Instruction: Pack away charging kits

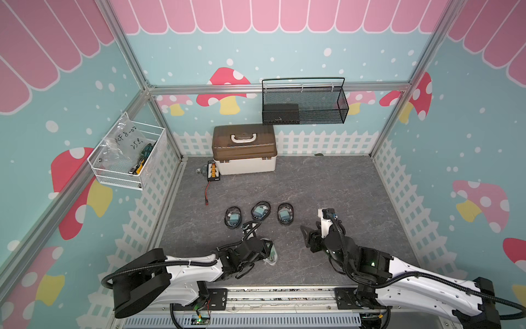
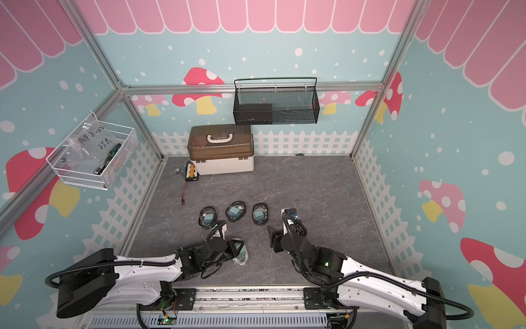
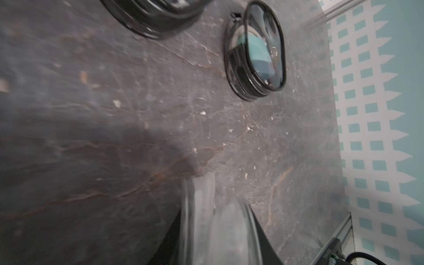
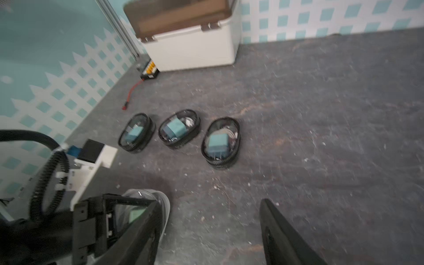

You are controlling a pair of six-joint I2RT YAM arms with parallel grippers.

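Note:
Three clear pouches with black rims lie flat in a loose row at mid-floor, each with a blue-green block inside: the left pouch [image 1: 233, 217], the middle pouch [image 1: 260, 210] and the right pouch [image 1: 285, 213]. My left gripper [image 1: 268, 251] is shut on a clear pouch with a white rim [image 1: 272, 256], held nearer me than that row. Something greenish shows inside it. In the left wrist view its pale edges [image 3: 231, 234] are blurred between the fingers. The right gripper stands open and empty, to the right of the held pouch.
A brown-lidded toolbox [image 1: 245, 150], closed, stands at the back, with a small yellow-and-black board [image 1: 213, 171] and red cable beside it. Above hang a black mesh basket [image 1: 323, 104] and, left, a white wire basket [image 1: 115, 178]. The right floor is clear.

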